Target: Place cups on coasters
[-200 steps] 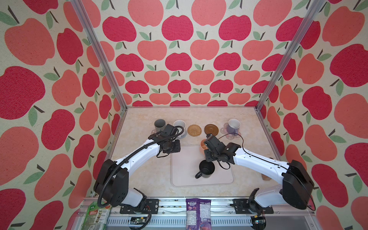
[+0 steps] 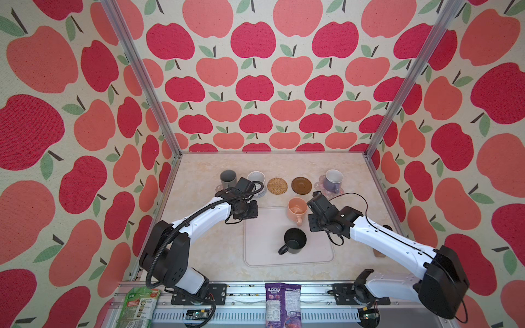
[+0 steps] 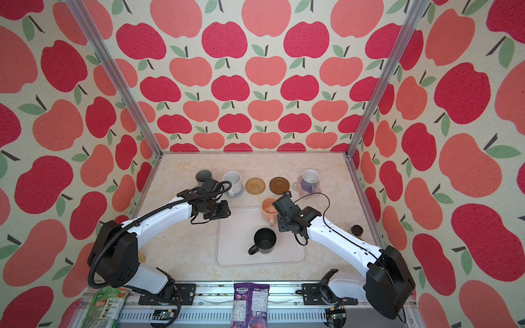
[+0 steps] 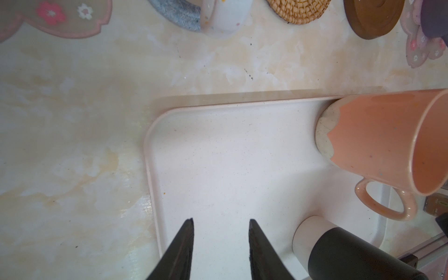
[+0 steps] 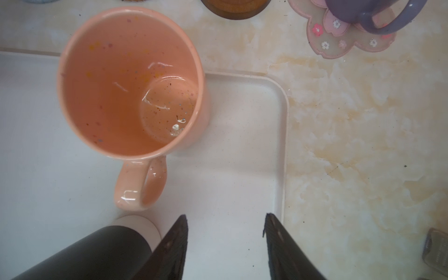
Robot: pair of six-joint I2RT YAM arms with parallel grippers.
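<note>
The peach mug [image 5: 186, 135] stands upright in the white tray [image 5: 242, 121], its handle toward the front. In front of it is the black mug [image 2: 294, 240], also on the tray. My right gripper hovers over the tray's right part, to the right of both mugs, its fingers apart and empty. Over the tray's left part my left gripper is open, also empty. Behind the tray lie two bare coasters, one woven [image 2: 277, 186], one brown wooden [image 2: 301, 186]. A white mug [image 3: 232, 179] sits on a blue-grey coaster, a purple mug [image 3: 310, 179] on a pink flower coaster.
A grey mug [image 2: 228, 177] stands at the back left by another pink coaster [image 4: 70, 18]. A small dark-topped object [image 3: 356, 230] is near the right edge. The tray's left half and the table beside it are clear.
My right arm has moved right, away from above the mugs, uncovering more of the peach mug. The left arm has shifted only slightly. The mugs have stayed in place.
</note>
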